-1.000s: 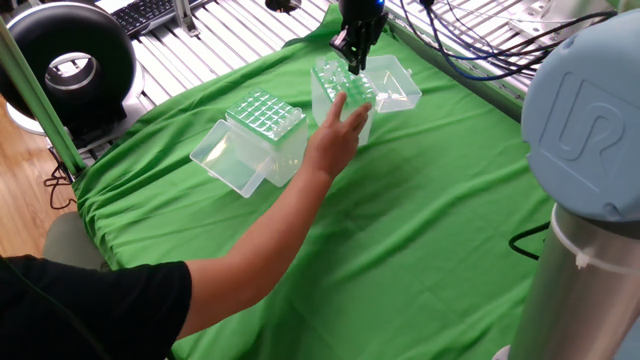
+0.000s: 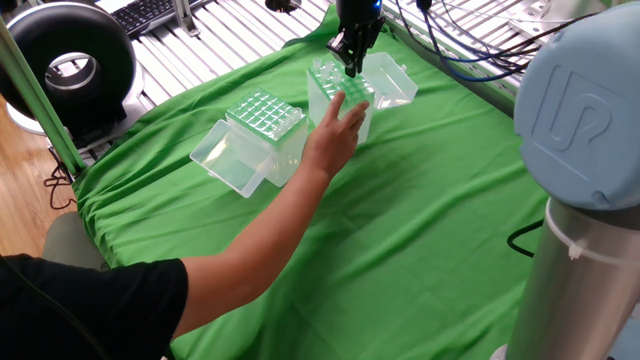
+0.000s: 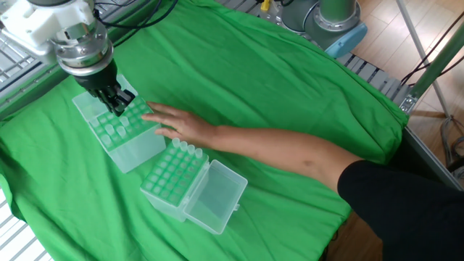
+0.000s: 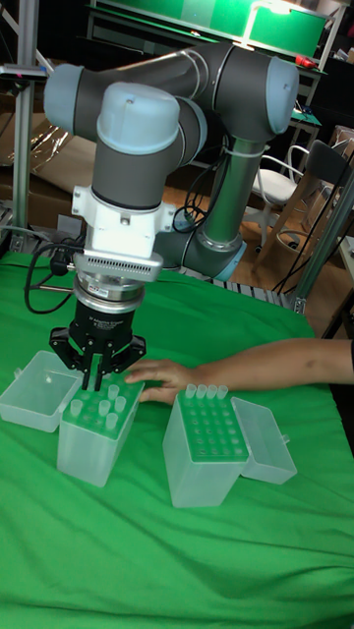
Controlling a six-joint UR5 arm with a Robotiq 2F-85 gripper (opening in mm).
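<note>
My gripper [image 4: 94, 383] points down over the first box [image 4: 89, 457], its narrow fingers close together at the green rack top. Whether a tube sits between them is too small to make out. That translucent box, with its lid [image 4: 39, 392] folded open, carries several clear tubes [image 3: 109, 129] standing up from the rack. A person's hand [image 3: 177, 125] rests at the edge of this box. Beside it stands a second translucent box [image 4: 206, 474] with a green grid and a row of tubes [image 3: 188, 148] along one side; its lid [image 3: 217, 196] is open too.
A person's forearm [image 2: 265, 215] reaches across the green cloth [image 2: 420, 230] to the first box. Cables [image 2: 480, 70] run behind my gripper. Wide stretches of cloth in front of the boxes are clear.
In exterior view 1, my arm has shifted slightly left.
</note>
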